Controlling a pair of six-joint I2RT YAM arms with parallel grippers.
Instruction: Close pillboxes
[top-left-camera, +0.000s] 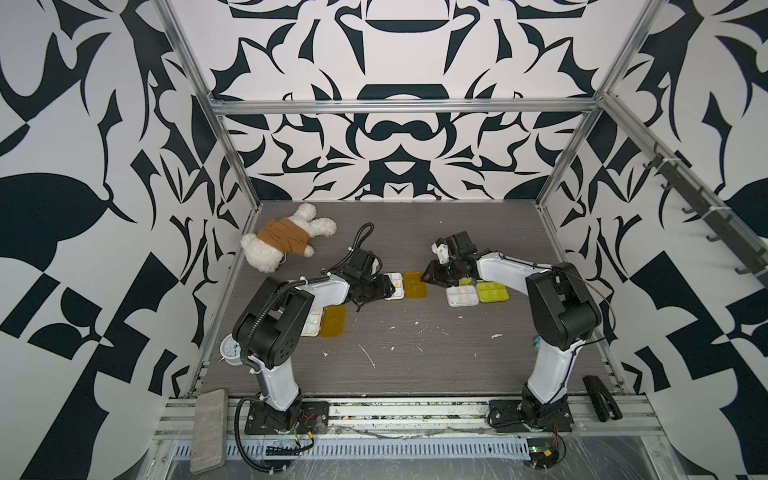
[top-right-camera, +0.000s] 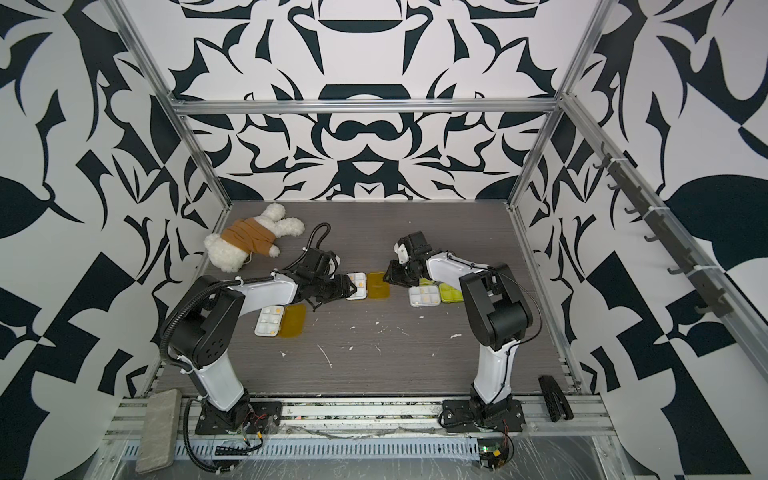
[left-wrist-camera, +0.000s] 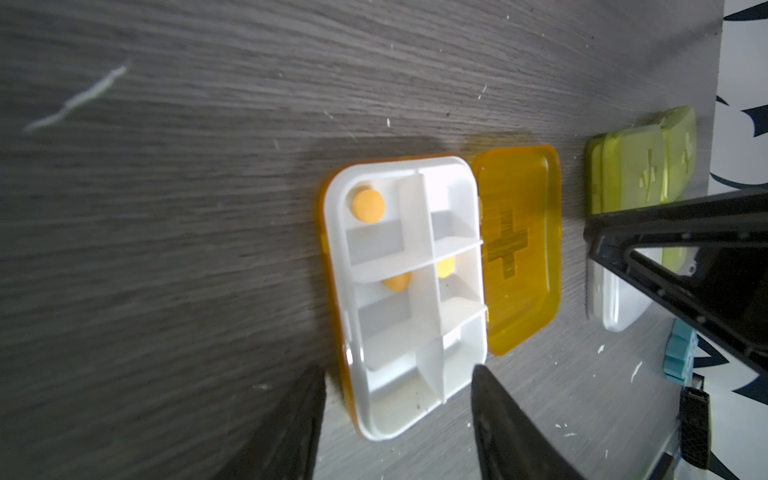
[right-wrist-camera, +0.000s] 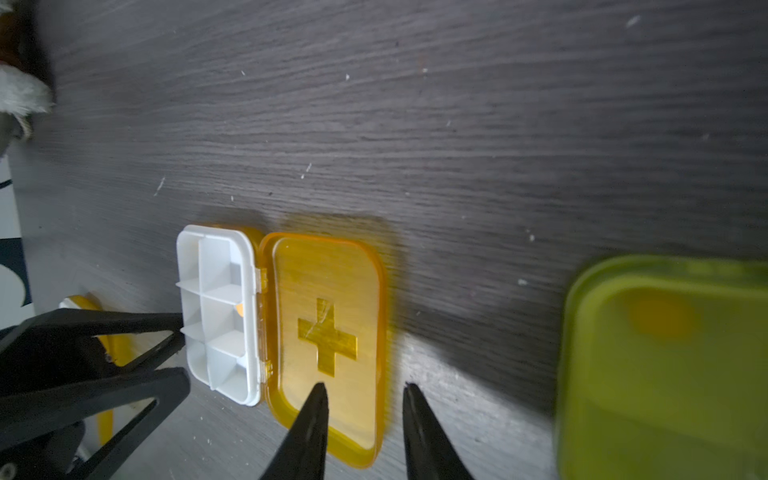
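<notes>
Between the two arms lies an open pillbox, its white compartment tray (left-wrist-camera: 384, 320) holding a few orange and yellow pills. Its amber lid (right-wrist-camera: 328, 320) with a cross lies flat to the right. Near the tray's left side is my left gripper, fingers parted with nothing between them. My right gripper hangs beside the lid's right edge, its fingers apart and empty. Another amber pillbox (top-right-camera: 269, 321) lies open in front of the left arm. On the right, a pillbox with a white tray (top-left-camera: 462, 297) and green lid (top-left-camera: 492, 292) is open. A green pillbox (right-wrist-camera: 672, 360) shows closed behind it.
A plush toy (top-left-camera: 284, 236) in brown lies at the back left. At the left edge stands a small white round object (top-left-camera: 230, 349). The front middle of the table is clear apart from small scratches.
</notes>
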